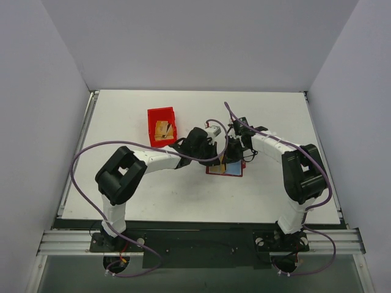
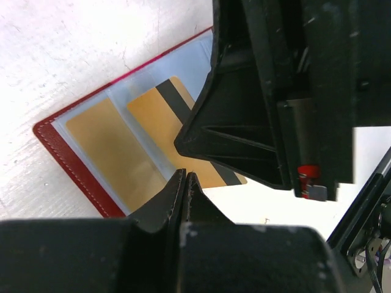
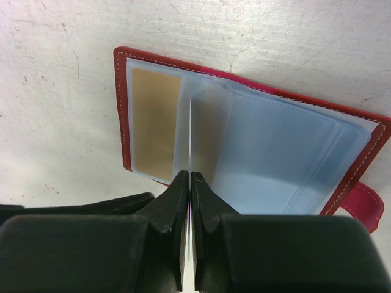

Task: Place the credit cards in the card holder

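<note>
The open card holder, dark red with clear sleeves, lies flat near the table's middle. One gold card shows in its left part. A gold card with a black stripe is in my right gripper, which is shut on it; the right wrist view sees this card edge-on as a thin line. The card stands over the clear sleeve; whether its edge is inside, I cannot tell. My left gripper is shut beside that card, over the holder's left part, with nothing visible between its fingers.
A red box with more gold cards lies at the back left. A red strap tab sticks out at the holder's right side. Both grippers are close together over the holder. The front of the table is clear.
</note>
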